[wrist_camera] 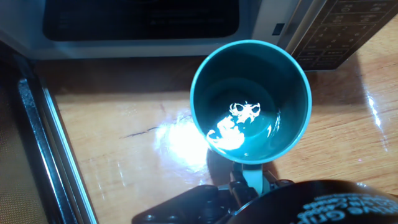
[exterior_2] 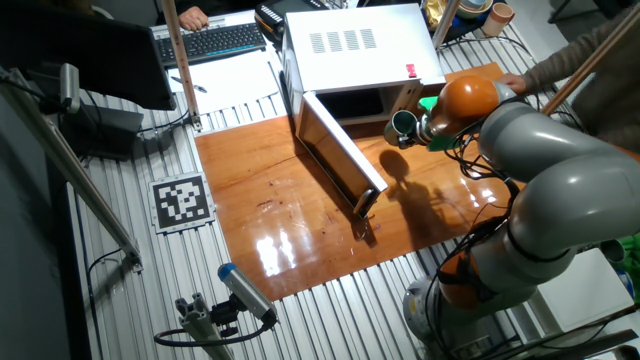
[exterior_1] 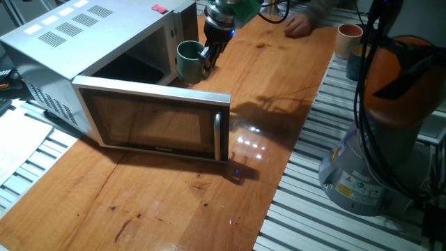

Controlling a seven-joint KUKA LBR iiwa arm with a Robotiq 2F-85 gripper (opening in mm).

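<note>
A green mug (exterior_1: 189, 63) hangs upright above the wooden table in front of the microwave's open cavity, with my gripper (exterior_1: 206, 57) shut on its handle. From the wrist view I look down into the mug (wrist_camera: 249, 106), which shows glare on its inside; its handle (wrist_camera: 254, 177) lies between the gripper's dark fingers. The silver microwave (exterior_1: 90, 35) has its door (exterior_1: 157, 120) swung wide. In the second exterior view the mug (exterior_2: 402, 124) is just outside the cavity opening (exterior_2: 352, 104), to the right of the door (exterior_2: 338, 150).
The door's free edge stands out over the table. A person's hand (exterior_1: 298, 26) rests at the table's far edge. Two cups, one of them tan (exterior_1: 348, 40), stand on the slatted surface near the robot base (exterior_1: 355, 174). Bare wood (exterior_1: 139, 202) lies in front of the door.
</note>
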